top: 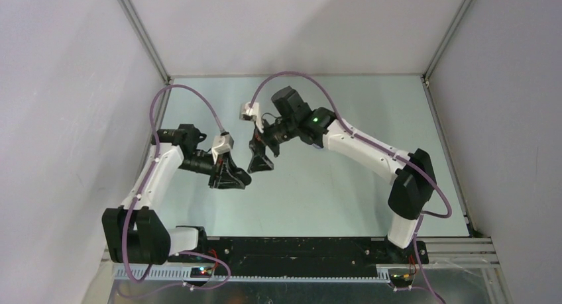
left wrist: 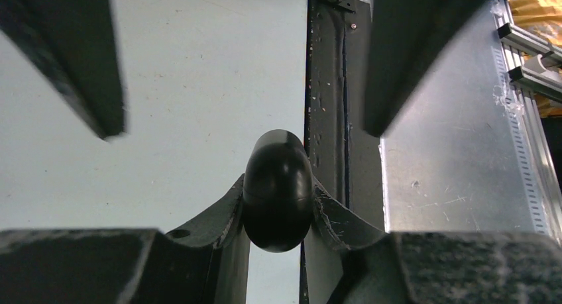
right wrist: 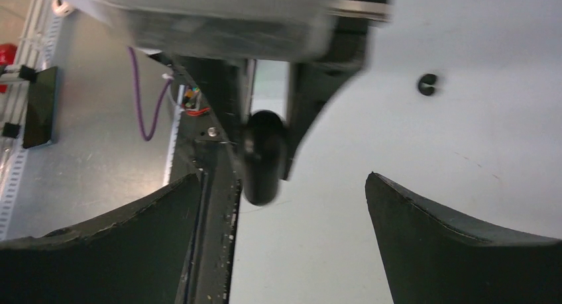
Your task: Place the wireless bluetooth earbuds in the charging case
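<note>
My left gripper is shut on a glossy black rounded case, which looks closed, with a thin seam across it. In the top view the case juts out from the left fingertips above the table. My right gripper stands open just to the right of the case, not touching it. Its two fingers frame the case in the right wrist view, with nothing between them in their grasp. A small dark object, perhaps an earbud, lies on the table; its details are blurred.
The pale table is mostly bare in front and to the right. A small bluish thing shows partly under the right arm. A black strip runs along the front edge. The two grippers are very close together.
</note>
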